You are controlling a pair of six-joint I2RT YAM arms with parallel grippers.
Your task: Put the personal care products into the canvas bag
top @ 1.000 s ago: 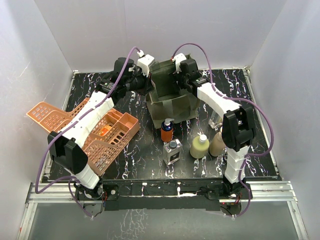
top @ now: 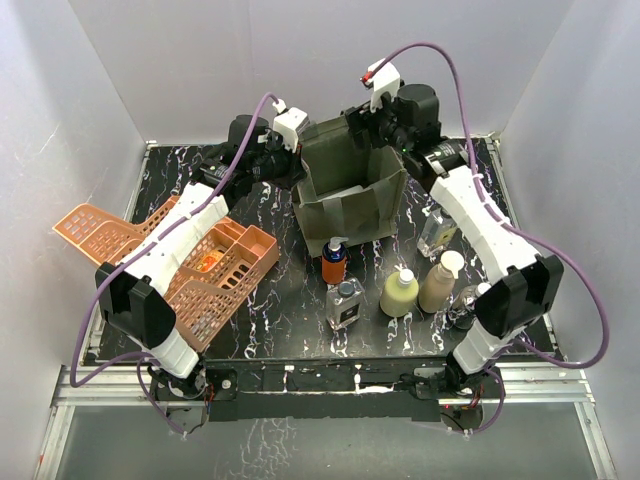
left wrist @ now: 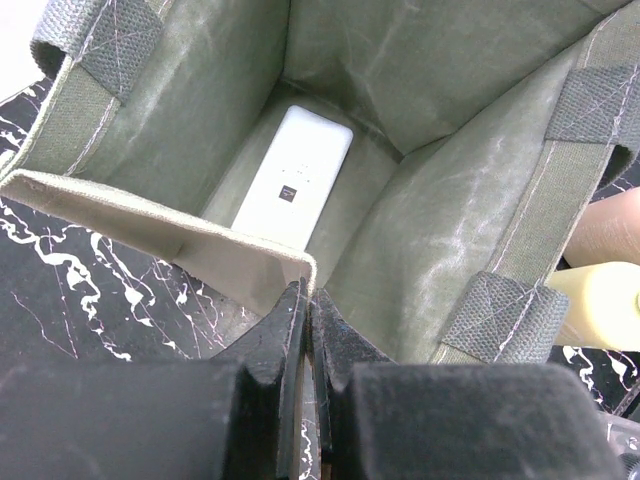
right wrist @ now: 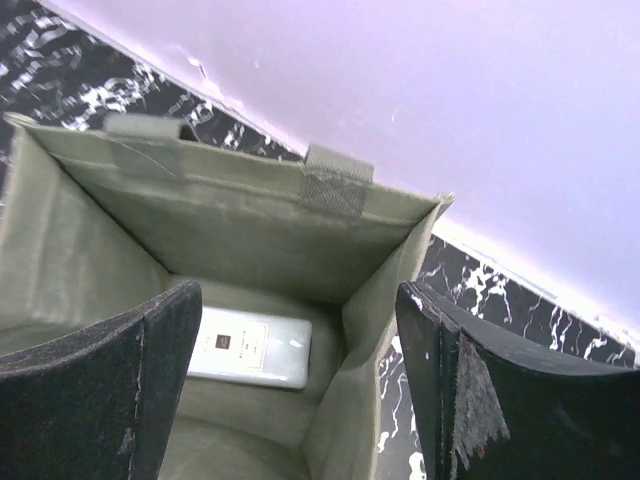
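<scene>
The olive canvas bag (top: 340, 210) stands at the back centre, a white product (left wrist: 285, 170) lying on its floor. My left gripper is shut on the bag's rim at a corner. My right gripper is open above the bag, nothing between its fingers. In front stand an orange bottle (top: 334, 266), a clear square bottle (top: 345, 307), a pale yellow bottle (top: 398, 294) and a beige bottle (top: 436, 290). Clear bottles (top: 436, 233) stand at the right, partly under the right arm.
A salmon plastic basket (top: 250, 270) lies at the left. Walls enclose the dark marble-patterned table (top: 260, 325) at back and sides. Its front-left part beside the bottles is clear.
My right gripper has risen out of the bag and moved back, with the white product now visible on the bag's floor. The left arm has not moved.
</scene>
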